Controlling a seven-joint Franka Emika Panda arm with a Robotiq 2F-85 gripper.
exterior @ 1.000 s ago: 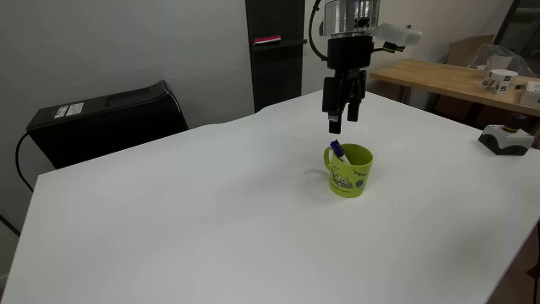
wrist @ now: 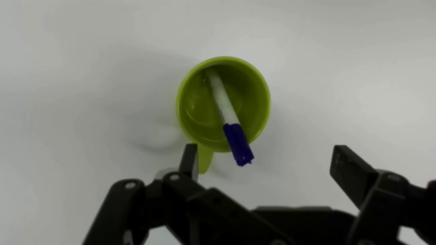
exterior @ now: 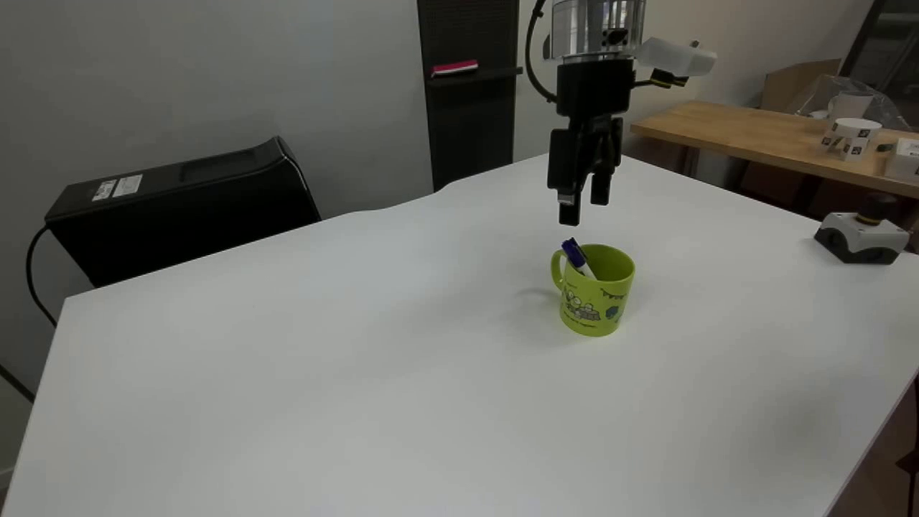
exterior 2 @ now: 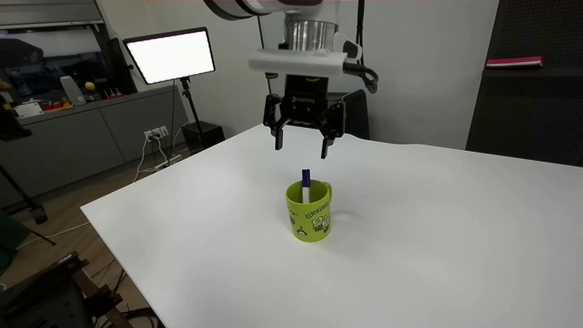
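Observation:
A green mug [exterior: 594,301] with cartoon prints stands upright on the white table. Leaning inside it is a white marker [wrist: 222,100] with a blue cap [exterior 2: 306,177]; the capped end sticks out over the rim near the handle [wrist: 204,159]. Above the mug hangs my gripper [exterior 2: 301,152], fingers pointing down and spread wide. It is open with nothing between its fingers, and a clear gap separates its tips from the cap in both exterior views.
Around the mug the white table [exterior: 301,388] is bare. A grey and black button box [exterior: 863,233] sits at the table's right edge in the first exterior view. Behind the far edge is a black case [exterior: 185,207].
My gripper has barely shifted, perhaps a touch upward. The mug and marker stay where they were.

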